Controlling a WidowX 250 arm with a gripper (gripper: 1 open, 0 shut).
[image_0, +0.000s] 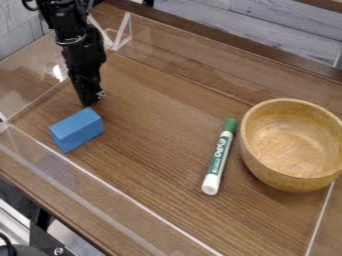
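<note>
My gripper (87, 96) is low over the wooden table at the left, a short way behind a blue block (76, 129); it looks dark and small, and I see nothing held in it, though its fingers are hard to make out.
A white marker with a green cap (218, 157) lies on the table right of centre. A tan bowl (278, 145) sits at the right. The middle of the table (160, 100) is clear.
</note>
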